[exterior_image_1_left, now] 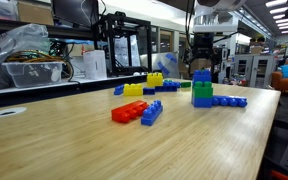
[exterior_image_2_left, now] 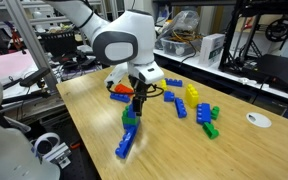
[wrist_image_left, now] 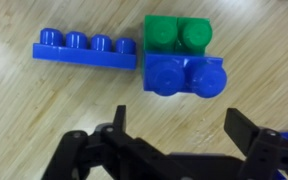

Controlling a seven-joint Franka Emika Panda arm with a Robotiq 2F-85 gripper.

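Note:
A small stack of blue and green bricks (exterior_image_1_left: 202, 90) stands upright on the wooden table. Above it hangs my gripper, its fingers open and empty. In the wrist view the blue top brick (wrist_image_left: 184, 75) lies just ahead of the gap between the fingers, with green studs (wrist_image_left: 177, 34) behind it. A long blue brick (wrist_image_left: 84, 50) rests on the table beside the stack. From the second exterior side, the arm partly covers the stack, whose green part (exterior_image_2_left: 130, 117) shows below the gripper.
A red brick (exterior_image_1_left: 129, 111) and another blue brick (exterior_image_1_left: 152, 113) lie apart from the stack. Yellow bricks (exterior_image_2_left: 191, 96), green bricks (exterior_image_2_left: 211, 130) and several blue ones are spread farther off. Bare table (exterior_image_2_left: 234, 158) extends beyond them.

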